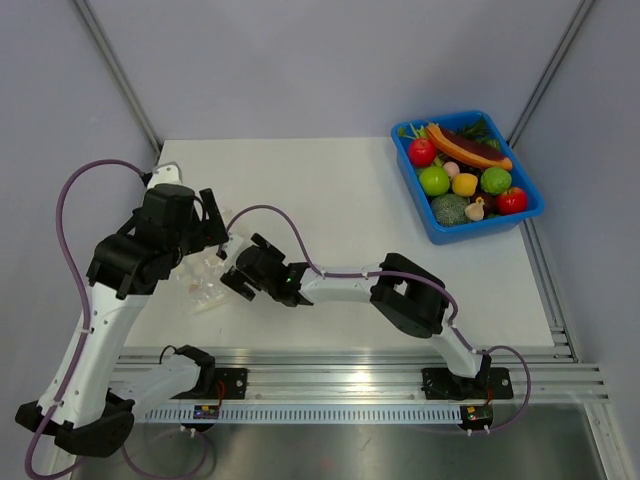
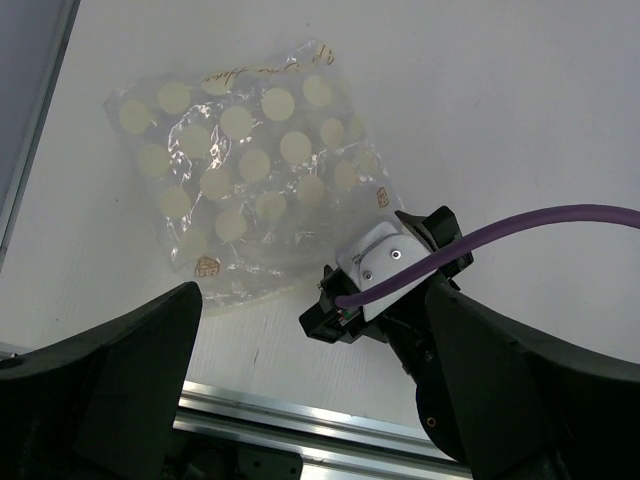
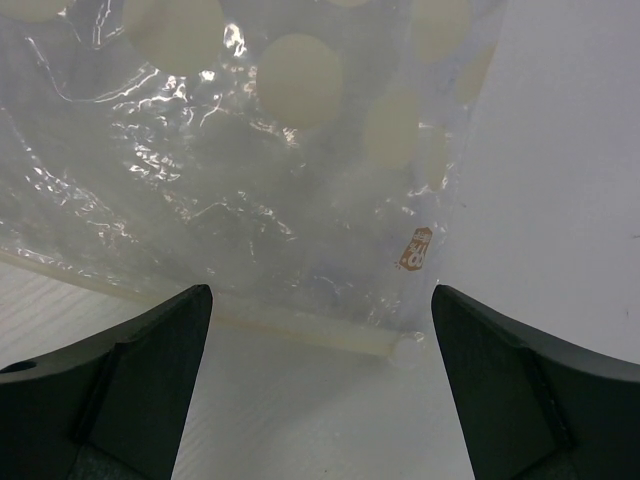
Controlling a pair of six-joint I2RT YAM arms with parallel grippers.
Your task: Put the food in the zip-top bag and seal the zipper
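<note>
A clear zip top bag (image 2: 250, 170) with pale dots lies flat and empty-looking on the left of the table. Over its far-left side hangs my left gripper (image 1: 180, 195), open, with nothing held between its fingers. My right gripper is also open, at the bag's near-right corner. In the right wrist view, the bag's edge strip (image 3: 300, 328) runs across the space between the fingers, its end close to the right finger (image 3: 520, 385). Whether the fingers touch the bag cannot be told. The food, including a red tomato (image 1: 422, 152) and green apple (image 1: 434, 181), sits in the blue bin (image 1: 488, 230).
The bin stands at the far right, filled with several vegetables and fruits. Bare white table (image 1: 330, 190) lies between it and the bag. The right forearm (image 1: 395, 290) stretches low across the front half, and a metal rail (image 1: 330, 360) bounds the near edge.
</note>
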